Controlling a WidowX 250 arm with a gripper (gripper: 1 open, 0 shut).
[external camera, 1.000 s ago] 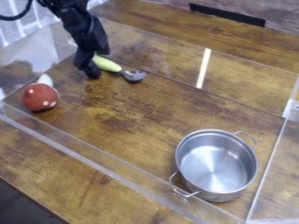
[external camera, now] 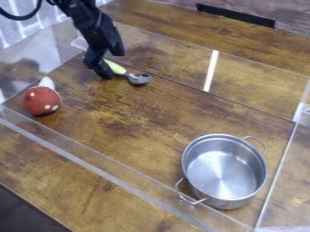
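Note:
My black gripper [external camera: 100,65] hangs low at the upper left of the camera view, open, over a pale yellow-green elongated object [external camera: 115,69] that lies on the wooden board. A small metal spoon-like item [external camera: 138,79] lies just right of it. The gripper partly hides the pale object, and I cannot tell whether they touch.
A red toy [external camera: 43,101] with white spots sits at the left. A steel pot [external camera: 224,168] with two handles stands at the lower right. Clear plastic walls [external camera: 115,154] border the board. Its middle is clear.
Over the last second my arm has shifted slightly, its gripper moving a little to the right and now hiding more of the pale object. The objects on the board look nearly unchanged.

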